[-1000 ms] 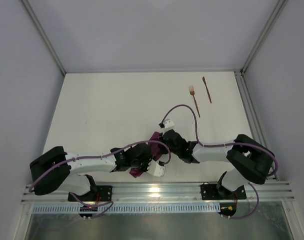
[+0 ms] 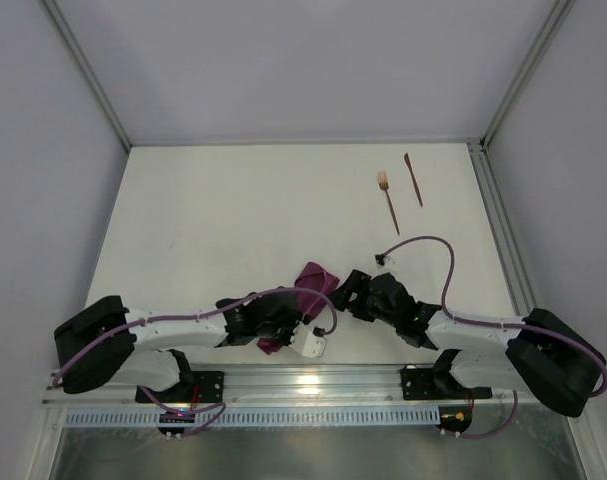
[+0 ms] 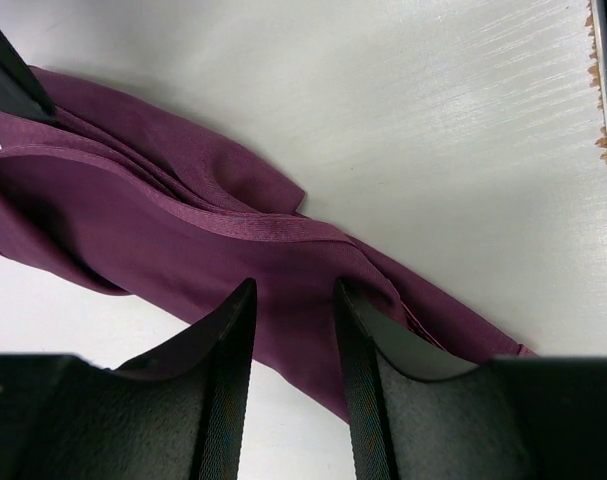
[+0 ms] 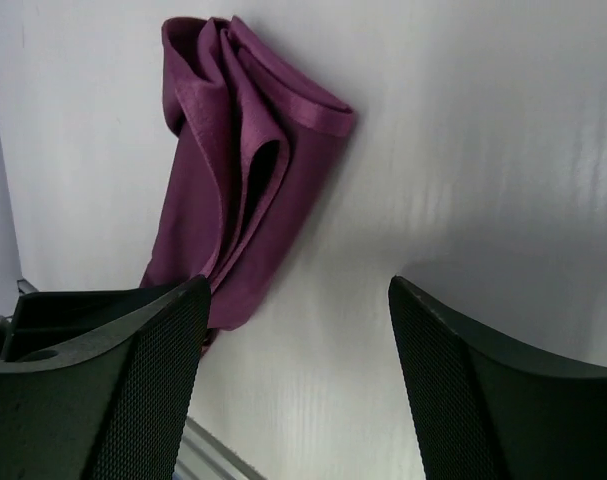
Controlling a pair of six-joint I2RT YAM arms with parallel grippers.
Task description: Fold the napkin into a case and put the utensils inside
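Observation:
The maroon napkin (image 2: 317,280) lies bunched and folded in a long strip near the front edge, partly hidden under my left arm in the top view. In the left wrist view my left gripper sits right on the folds, its fingers part open over the cloth (image 3: 143,240). My right gripper stands open just right of the napkin, over bare table, with the folded end of the cloth (image 4: 293,150) ahead of it. A fork (image 2: 387,200) and a second slim wooden utensil (image 2: 413,180) lie at the back right.
The white table (image 2: 213,200) is otherwise clear at the back and left. A metal rail (image 2: 283,370) runs along the front edge, close to both arms. Walls stand at the back and sides.
My right arm has pulled away from the napkin to the right and toward the front, rising slightly. My left arm has shifted only slightly.

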